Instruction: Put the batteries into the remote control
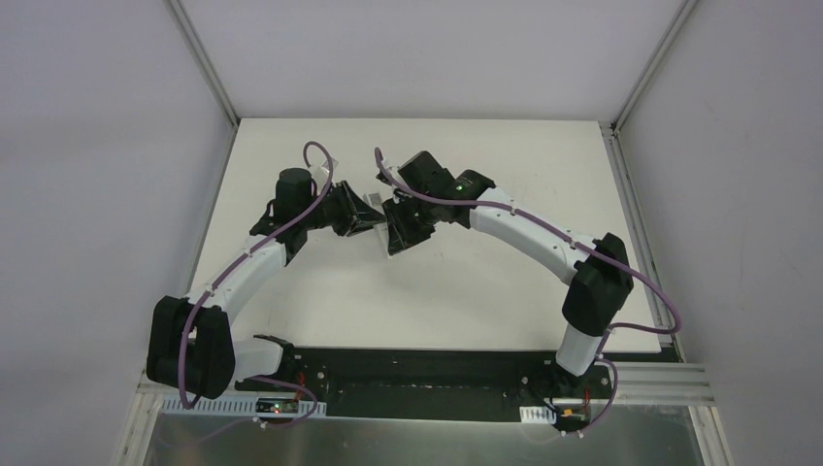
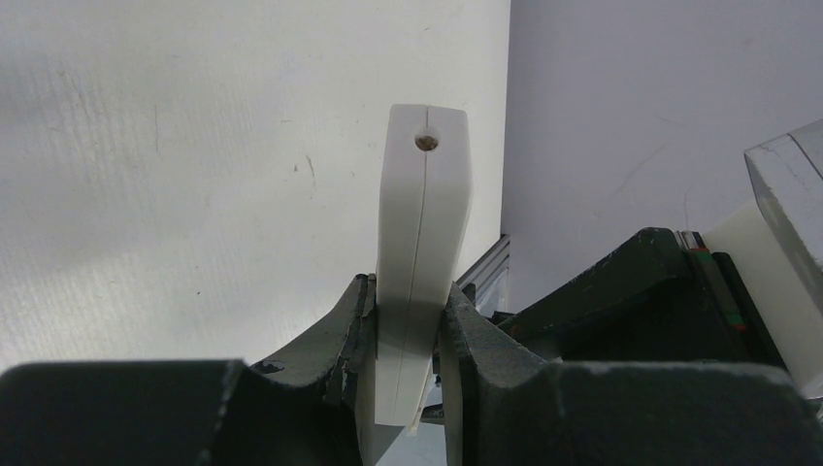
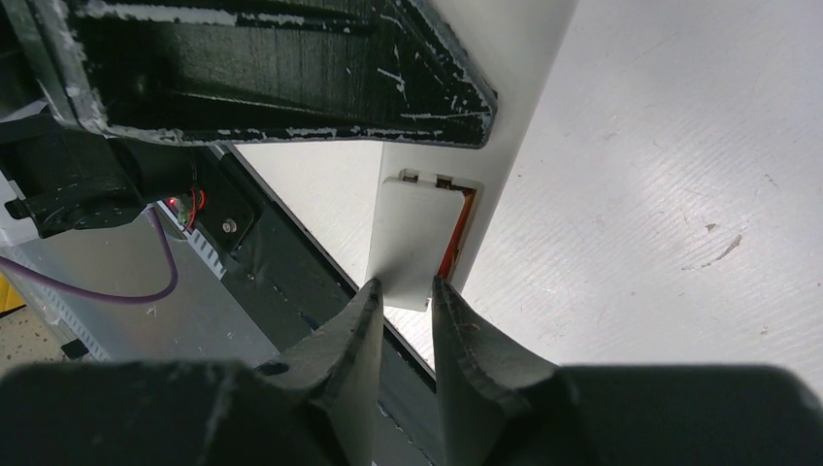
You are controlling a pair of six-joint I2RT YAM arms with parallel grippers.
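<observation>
The white remote control (image 2: 427, 214) is held off the table with my left gripper shut on its sides, one finger against each. In the right wrist view, the back of the remote (image 3: 514, 107) shows its battery compartment, mostly hidden by a white battery cover (image 3: 415, 238). This cover sits askew, leaving a dark and reddish-brown gap along its right side and upper edge. At the cover's lower end, my right gripper is shut on it. What lies under the cover is mostly hidden; no whole battery shows.
Both arms meet left of the table's middle in the top view, close together. The white table (image 1: 505, 282) is bare on the right and in front. A black left finger (image 3: 291, 78) crosses the remote above the compartment.
</observation>
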